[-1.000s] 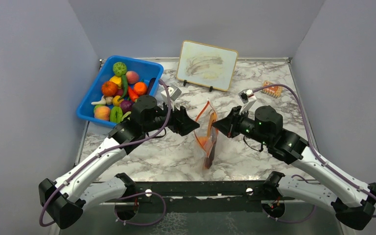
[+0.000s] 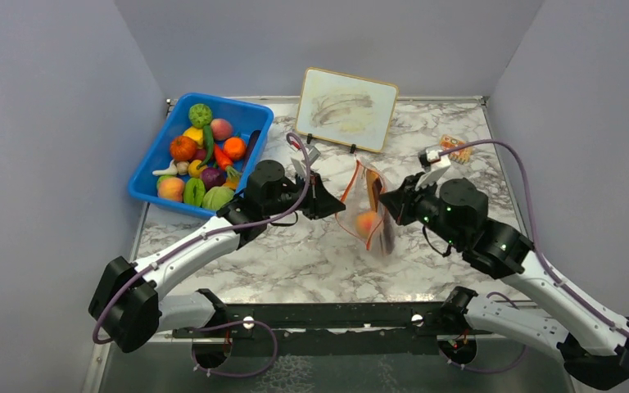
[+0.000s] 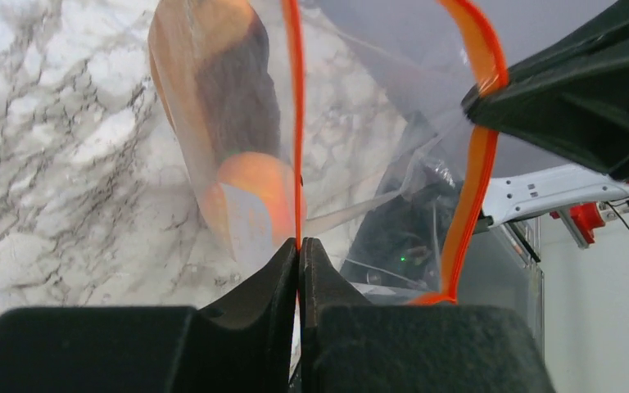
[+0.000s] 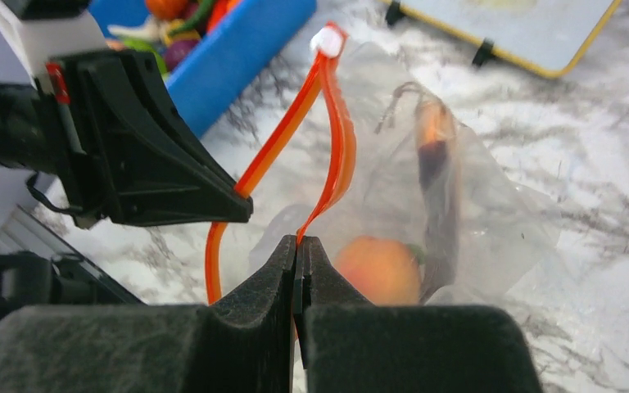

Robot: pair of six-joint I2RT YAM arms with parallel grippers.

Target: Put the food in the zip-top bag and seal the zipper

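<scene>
A clear zip top bag (image 2: 357, 175) with an orange rim hangs upright between my two grippers, its mouth spread wide. My left gripper is shut on the rim at one side, the orange strip running straight into its fingertips. On the opposite side, my right gripper is likewise shut on the orange rim. Inside the bag lies a peach (image 4: 379, 268), low down. Beside it stands a long dark item with an orange-brown end (image 4: 436, 168), seen blurred through the plastic. The bag's bottom is faint in the top view.
At the back left, a blue bin (image 2: 142, 168) holds several toy fruits and vegetables. A whiteboard (image 2: 346, 110) stands at the back middle, and a small orange patterned item (image 2: 456, 149) lies at the back right. The marble table is clear in front.
A second ago my left gripper was open beside the bag. It has shut at the rim. Both grippers and the bag have moved right, with the bag's mouth opened wider.
</scene>
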